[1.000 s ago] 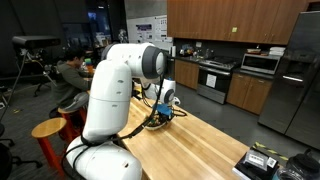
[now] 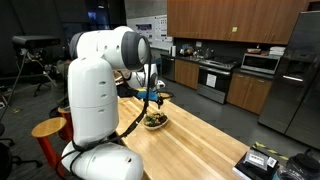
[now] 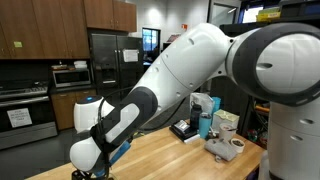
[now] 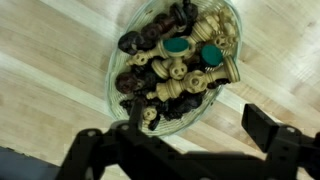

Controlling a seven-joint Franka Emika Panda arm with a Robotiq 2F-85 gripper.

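A round basket (image 4: 112, 84) fills the upper middle of the wrist view, heaped with dark and light wooden chess pieces (image 4: 168, 72). Two of them show green felt bases (image 4: 176, 46). My gripper is open above the basket's near side, its two dark fingers set wide apart with nothing between them. From the side, the same basket (image 2: 155, 121) sits on the wooden table, with my gripper (image 2: 150, 100) hanging over it, clear of the pieces. In the other exterior view the basket is mostly cut off at the bottom edge.
The wooden table (image 2: 195, 145) is bare to the right of the basket. At its far right end stand dark boxes (image 2: 258, 163). Bottles, a teal container (image 3: 205, 126) and a grey item (image 3: 225, 149) occupy the other end. Stools (image 2: 48, 128) stand beside the table.
My gripper has risen from down in the basket and shifted slightly left, so that it now hangs above it. The basket appears to have stayed in place.
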